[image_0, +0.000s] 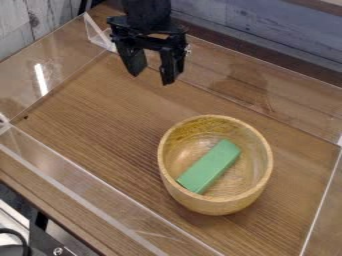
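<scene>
My gripper (150, 62) hangs at the upper middle left of the camera view, dark and open, with two fingers pointing down and no object visible between them. In the lower right, well away from it, a round beige bowl (179, 191) holds a green rectangular block (209, 166) lying diagonally inside.
The wooden table (94, 140) is clear across the middle and left. Whitish edging runs along its left side and far side, and a dark cable shows at the lower left corner.
</scene>
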